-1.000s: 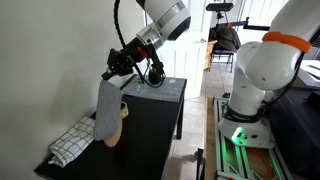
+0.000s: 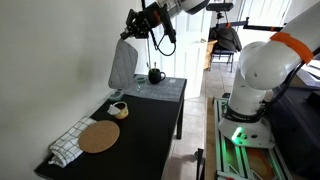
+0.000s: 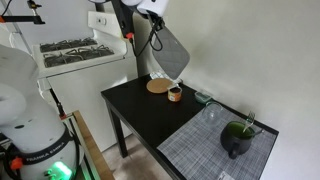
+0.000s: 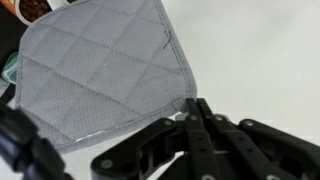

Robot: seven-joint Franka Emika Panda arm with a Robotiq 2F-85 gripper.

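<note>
A grey quilted pot holder (image 4: 105,65) hangs by one corner from my gripper, which is shut on it. In exterior view 1 the pot holder (image 2: 123,66) dangles well above the back part of the black table (image 2: 140,135), with the gripper (image 2: 127,35) over it. Exterior view 2 shows the same cloth (image 3: 168,55) tilted in the air, clear of the tabletop.
On the table are a round cork mat (image 2: 99,137), a mug (image 2: 118,110), a checkered towel (image 2: 70,142) and a grey mat (image 3: 220,140) bearing a dark pot (image 3: 237,138) and a glass (image 3: 211,115). The table's front middle is bare. A stove (image 3: 75,60) stands beyond.
My gripper has risen and moved toward the table's far end, carrying the pot holder up and away from over the cork mat, which now shows fully along with the mug.
</note>
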